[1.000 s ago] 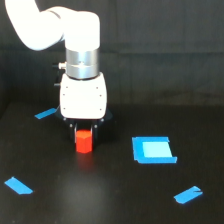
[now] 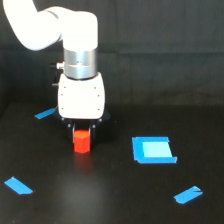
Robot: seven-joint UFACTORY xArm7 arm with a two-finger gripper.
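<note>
A small red block [image 2: 82, 142] is directly beneath the white hand of the arm, left of centre. My gripper [image 2: 82, 128] points straight down at it, its dark fingers around or just above the block's upper part. Those fingers blend into the black background, so whether they grip the block cannot be made out. It is also unclear whether the block's underside touches the table.
On the black table, a blue-taped square [image 2: 137, 150] with a pale centre lies to the right. Strips of blue tape mark the front left [image 2: 18, 186], front right [image 2: 188, 195] and back left. The ground between is clear.
The hand and the red block both appear very slightly further left than a second ago. The tape marks are unchanged.
</note>
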